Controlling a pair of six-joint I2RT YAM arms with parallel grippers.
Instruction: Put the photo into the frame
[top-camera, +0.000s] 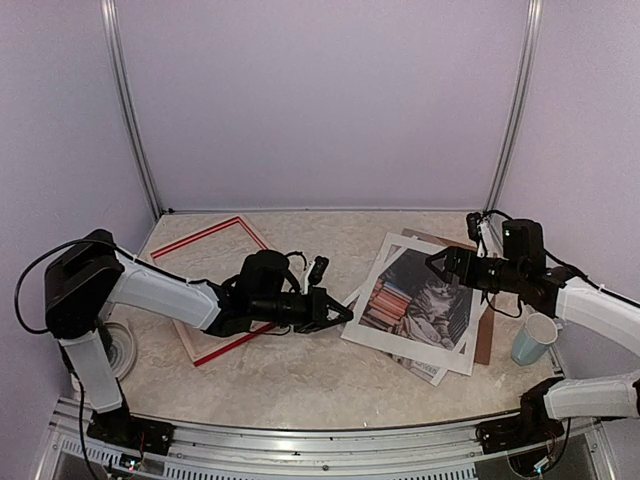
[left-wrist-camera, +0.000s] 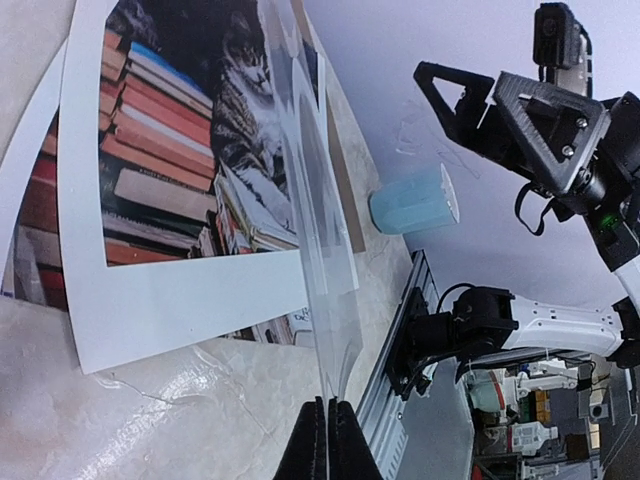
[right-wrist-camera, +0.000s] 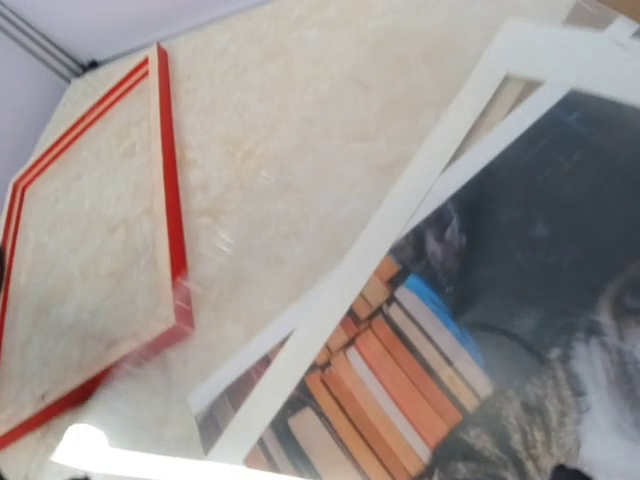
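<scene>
The photo of a cat and books (top-camera: 400, 300), with a white border, lies on a stack at the right of the table. The red-edged frame (top-camera: 203, 231) lies flat at the left, partly covered by my left arm; its red side (right-wrist-camera: 169, 180) shows in the right wrist view. My left gripper, by the photo's left side, is shut on a clear sheet (left-wrist-camera: 322, 235) that rises edge-on from its fingers. Glare from clear plastic crosses the right wrist view's lower left. My right gripper (top-camera: 438, 266) stands open above the photo's upper right part, apparently empty.
Under the photo, another printed sheet (top-camera: 421, 370) and a brown board (top-camera: 485, 338) stick out. A light blue cup (top-camera: 534, 341) stands at the right edge, near my right arm. A white ring-shaped object (top-camera: 122, 350) is at the left. The front middle of the table is bare.
</scene>
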